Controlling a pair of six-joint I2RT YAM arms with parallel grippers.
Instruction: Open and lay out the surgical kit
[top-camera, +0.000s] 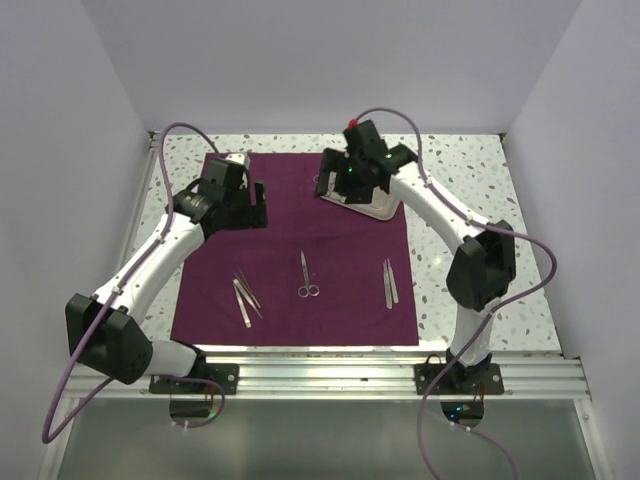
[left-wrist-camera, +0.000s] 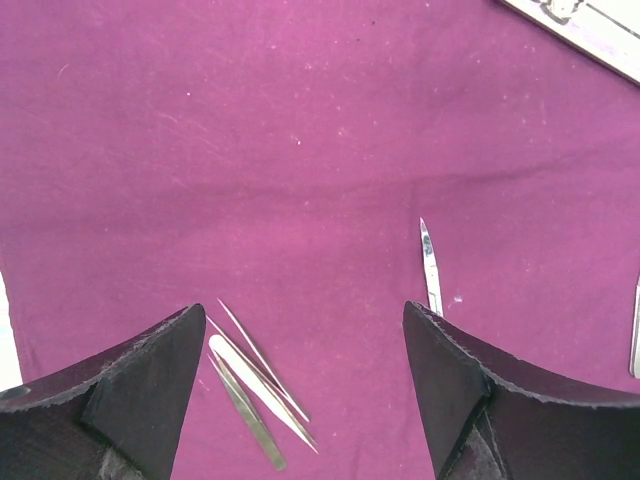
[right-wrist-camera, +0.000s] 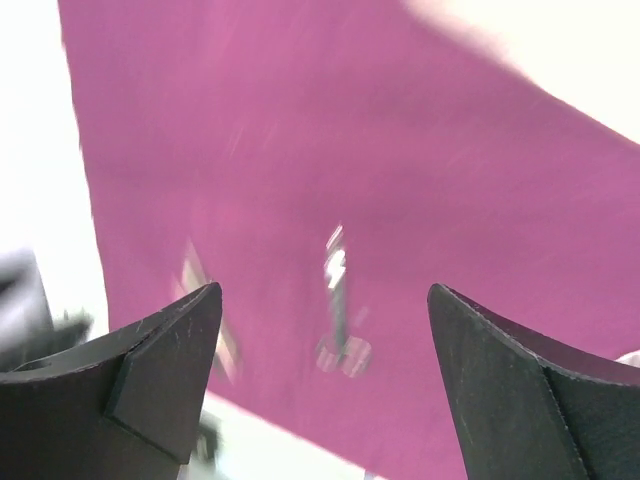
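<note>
Silver scissors (top-camera: 306, 279) lie on the purple cloth (top-camera: 290, 225), blade toward the back and loops toward the front. Their blade (left-wrist-camera: 431, 265) also shows in the left wrist view. Above the cloth's back left, my left gripper (top-camera: 262, 206) is open and empty. My right gripper (top-camera: 328, 174), open too, hovers at the left side of the metal tray (top-camera: 380, 207) and hides part of it. Several slim instruments (top-camera: 244, 298) lie at the front left. Two straight ones, a silver handle (top-camera: 388, 285) and a thinner tool (top-camera: 394, 280), lie side by side on the right.
A small handle loop (top-camera: 316, 181) shows by the tray's left edge. The cloth's middle has the scissors on it. Speckled table (top-camera: 480, 220) is clear on the right. Motion blurs the right wrist view.
</note>
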